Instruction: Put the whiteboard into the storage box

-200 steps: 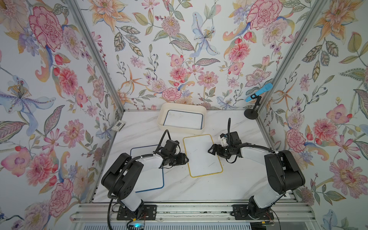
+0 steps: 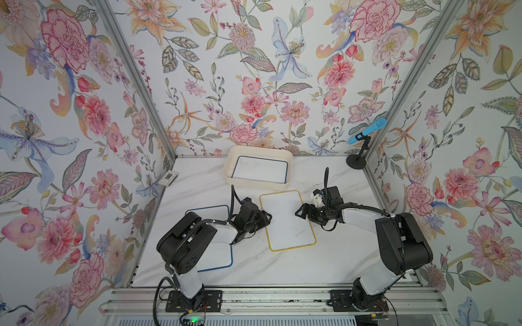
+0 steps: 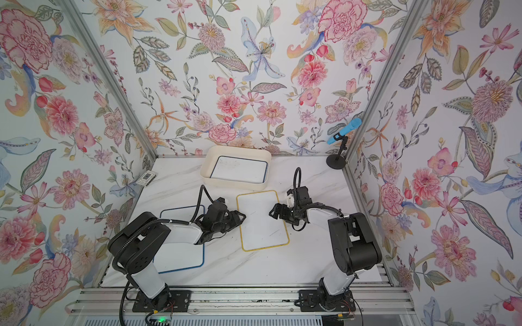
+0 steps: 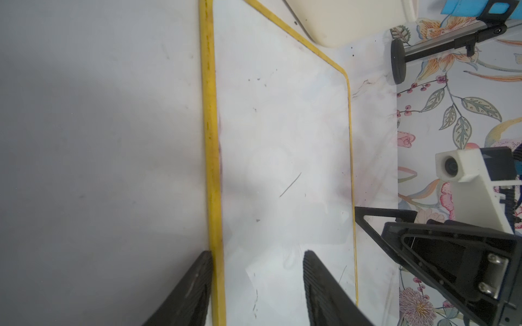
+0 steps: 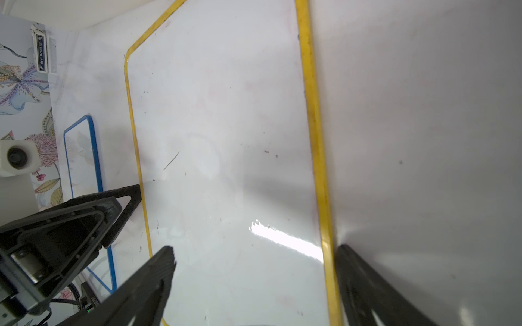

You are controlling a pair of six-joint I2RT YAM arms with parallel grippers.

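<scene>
A yellow-edged whiteboard point(image 2: 287, 228) lies flat in the middle of the table. My left gripper is open at its left edge, one finger against the yellow strip. My right gripper stands open at the opposite edge, one finger at that strip. The cream storage box point(image 2: 227, 168) sits behind, holding a whiteboard point(image 2: 260, 168) with a dark edge. A blue-edged whiteboard point(image 3: 179, 258) lies at the left, partly under the left arm.
A blue microphone point(image 2: 372, 126) on a black stand point(image 2: 355, 162) is at the back right. A small boxy item point(image 2: 167, 177) lies at the left edge. The front middle of the table is clear.
The left arm and gripper have shifted rightward toward the yellow-edged board's left edge and turned slightly. The right arm and the boards show no visible movement.
</scene>
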